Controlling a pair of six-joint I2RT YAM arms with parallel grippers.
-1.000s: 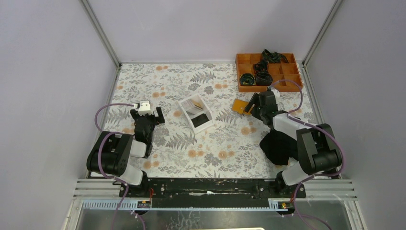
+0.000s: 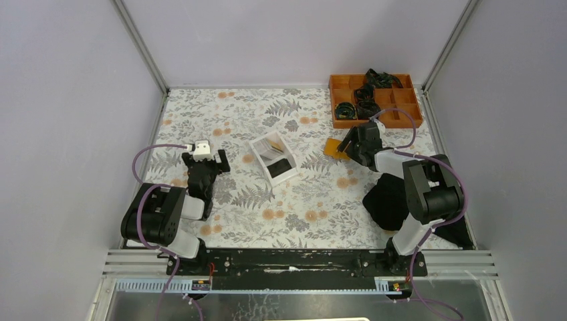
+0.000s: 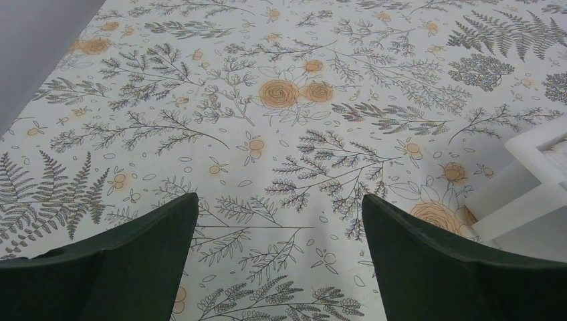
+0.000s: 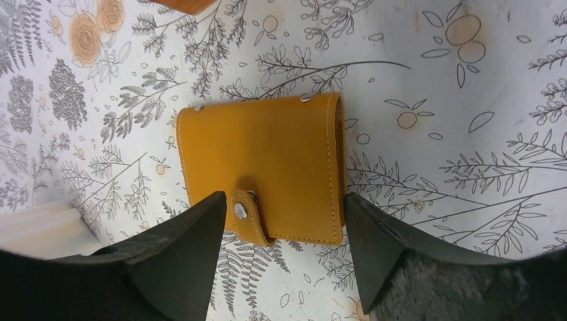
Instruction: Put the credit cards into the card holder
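An orange leather card holder [image 4: 267, 160] with a snap strap lies closed on the floral mat, right of centre in the top view [image 2: 332, 147]. My right gripper is over its near part, part open, one fingertip by its right edge and the other by the strap. My left gripper [image 2: 206, 159] stands open at the left with nothing between its fingers. A white tray [image 2: 289, 170] in the middle holds thin flat items, apparently cards, and a dark piece.
An orange compartment box [image 2: 406, 97] with dark bundles stands at back right. A black cloth [image 2: 382, 204] lies near the right arm. The mat's left back area is clear.
The right arm has shifted slightly left, bringing its gripper further over the card holder. The left arm and tray are unchanged.
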